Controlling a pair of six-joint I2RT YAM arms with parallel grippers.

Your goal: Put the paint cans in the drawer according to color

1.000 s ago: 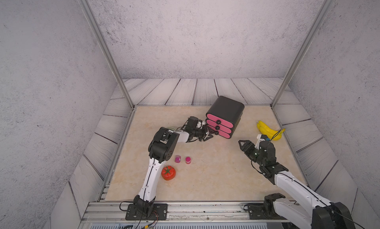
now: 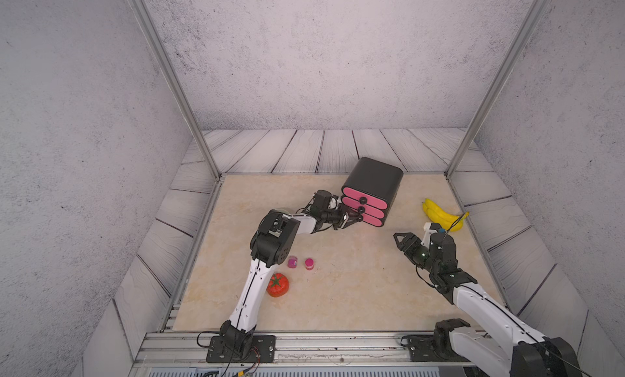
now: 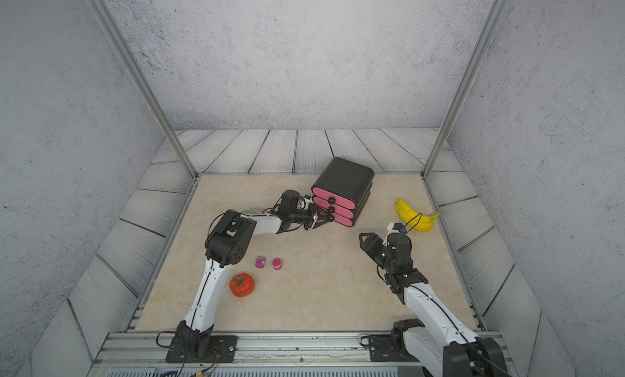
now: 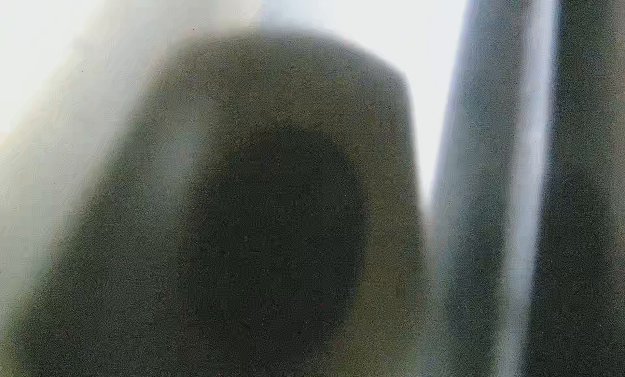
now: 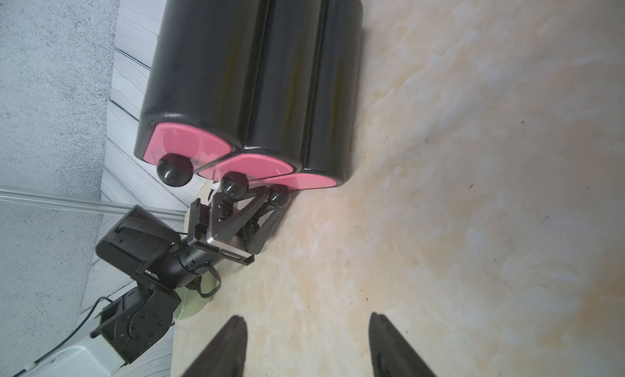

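Observation:
Two small pink-magenta paint cans stand side by side on the table, clear of both grippers. The dark cabinet has three pink-fronted drawers, all shut, each with a round black knob. At the bottom knob, my left gripper has its fingers converging; whether they grip it cannot be told. Only dark blurred shapes fill the left wrist view. My right gripper is open and empty, hovering right of the cabinet's front.
A tomato lies near the cans, beside the left arm. Bananas rest at the right, behind the right arm. Something pale green is partly hidden behind the left arm. The table's middle and front are free.
My left gripper has moved slightly right, and the cabinet has shifted a little right with it. The right arm has barely moved; the cans stay in place.

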